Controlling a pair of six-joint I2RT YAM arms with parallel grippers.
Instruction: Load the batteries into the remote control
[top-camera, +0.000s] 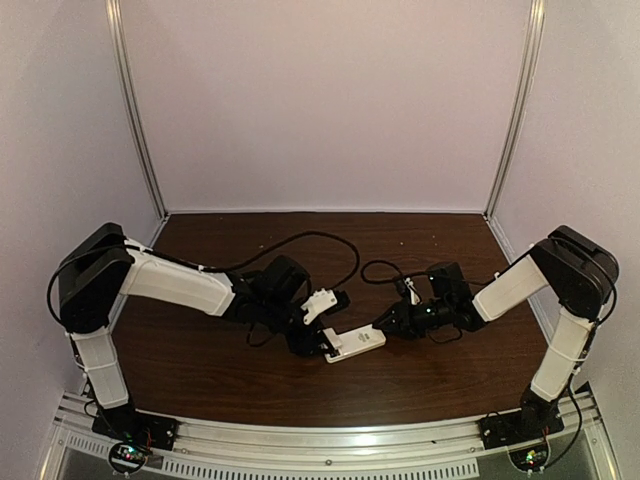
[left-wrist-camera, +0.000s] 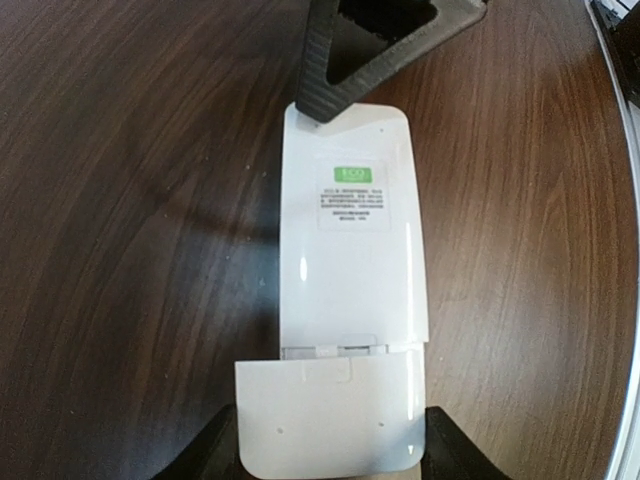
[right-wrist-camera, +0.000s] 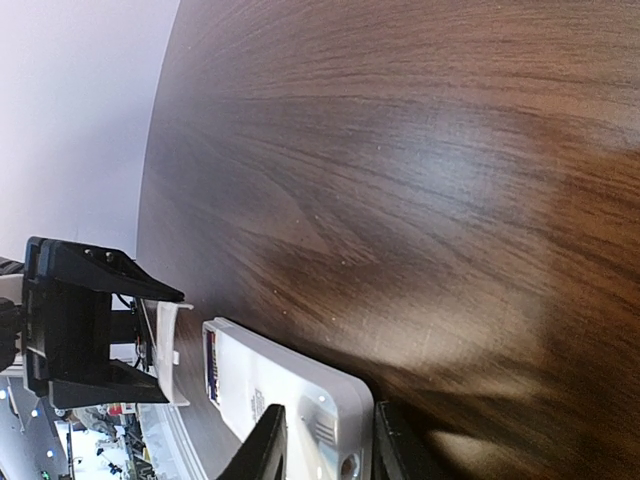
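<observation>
The white remote (left-wrist-camera: 350, 260) lies back up on the brown table, its long axis pointing toward my right arm. My left gripper is shut on the battery cover, held over the remote's near end; in the right wrist view the cover (right-wrist-camera: 168, 350) is raised apart from the remote (right-wrist-camera: 280, 390). My right gripper is shut on the remote's far end, also seen in the top view (top-camera: 385, 322). A dark strip at the remote's open end shows in the right wrist view; its contents are unclear.
The bare wooden table (top-camera: 330, 390) is clear around the remote. Black cables loop behind both arms. Walls bound the sides and back, with a metal rail along the front.
</observation>
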